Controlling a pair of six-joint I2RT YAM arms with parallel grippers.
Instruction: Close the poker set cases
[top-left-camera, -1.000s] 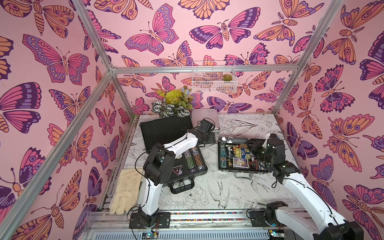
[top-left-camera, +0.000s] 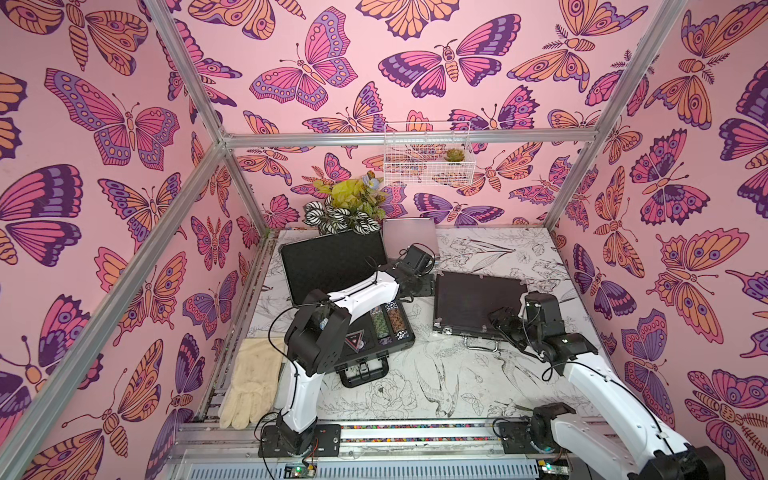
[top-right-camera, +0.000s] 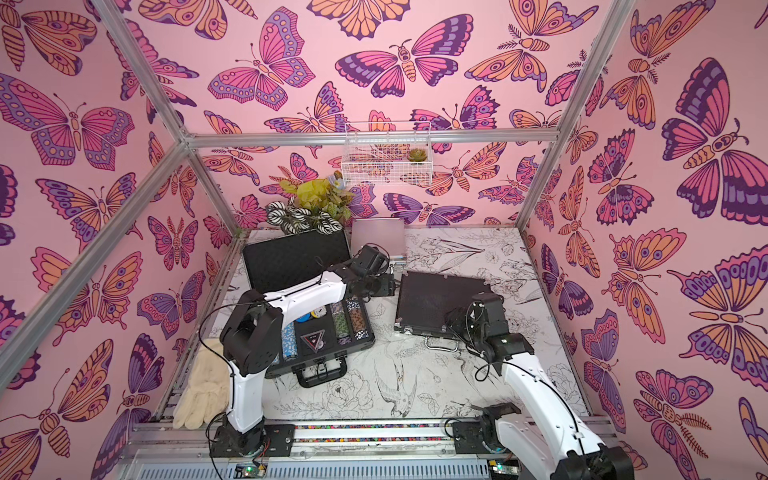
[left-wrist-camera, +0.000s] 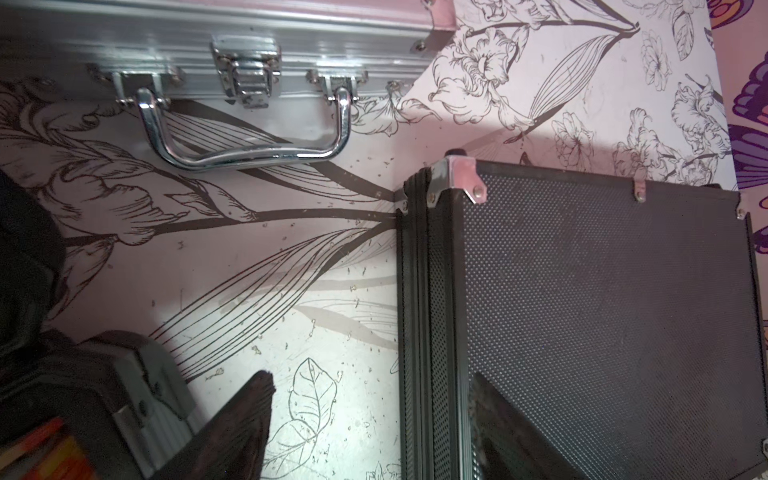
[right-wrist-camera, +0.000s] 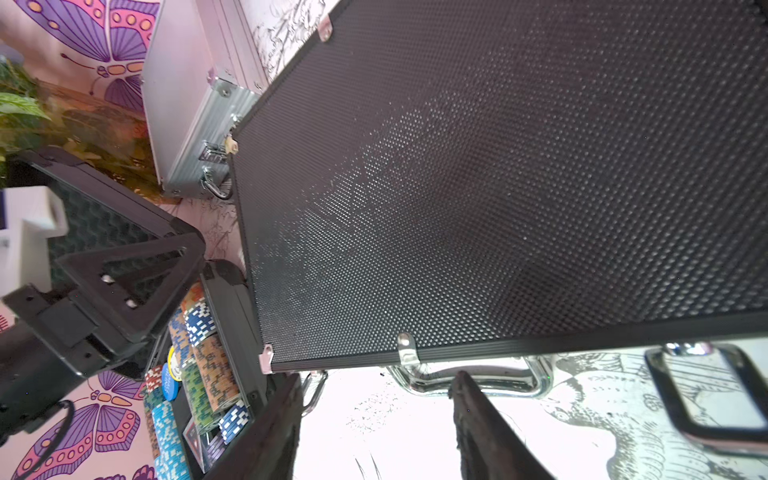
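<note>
The right black poker case (top-left-camera: 472, 300) has its textured lid down over its contents; in the right wrist view, its chrome handle (right-wrist-camera: 480, 385) sticks out at the front. My right gripper is open near that front edge, with nothing between its fingers. On the left, another black poker case has its lid (top-left-camera: 336, 262) raised and chip rows (top-right-camera: 356, 316) showing inside. My left gripper is open above the left edge of the right case; in its wrist view the case edge passes between the fingertips. The left arm covers part of the left case.
A silver case (left-wrist-camera: 200, 48) with a chrome handle stands closed at the back, beside a leafy plant (top-left-camera: 352, 196). Beige gloves (top-left-camera: 252, 382) lie at the front left. Bare table shows at the back right and front middle.
The right case's lid has swung down from the back to the front, covering its chips and cards. My right gripper has moved forward with it; the left arm has shifted slightly right.
</note>
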